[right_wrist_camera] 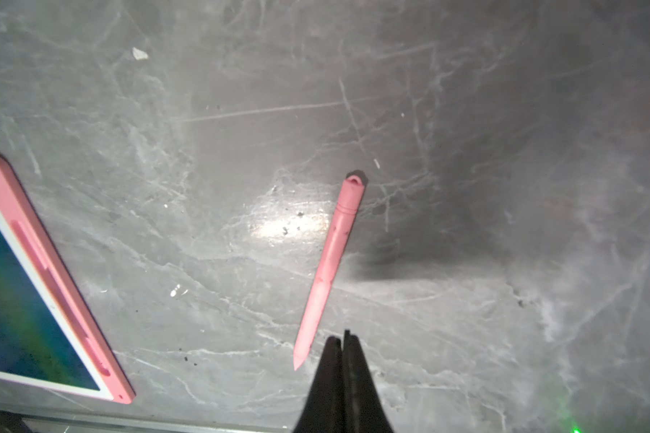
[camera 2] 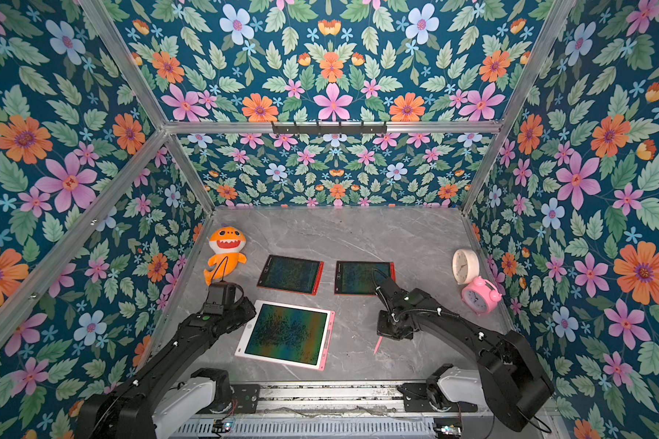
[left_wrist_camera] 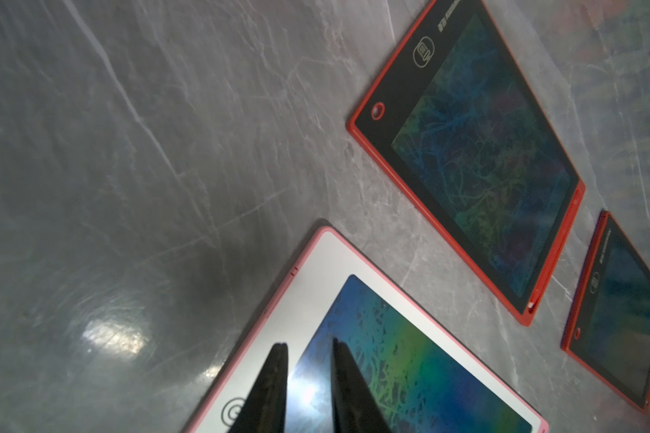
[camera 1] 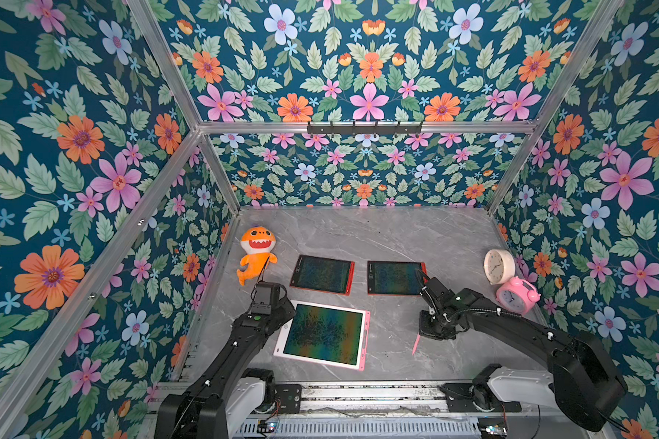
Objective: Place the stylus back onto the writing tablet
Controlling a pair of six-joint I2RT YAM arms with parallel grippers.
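A pink stylus [right_wrist_camera: 332, 252] lies on the grey table below my right gripper, whose fingertips are close together near the stylus's tip end, apparently with nothing between them. The white-and-pink writing tablet [camera 1: 322, 336] lies front centre, an empty pen slot visible on its pink edge [right_wrist_camera: 57, 292] in the right wrist view. My left gripper hangs by that tablet's left side, fingers a little apart, nothing between them.
Two red-edged tablets [camera 1: 322, 274] lie behind. An orange shark toy [camera 1: 257, 256] is at the back left, a cream clock [camera 1: 498, 265] and pink clock [camera 1: 516, 296] at the right. The back middle is clear.
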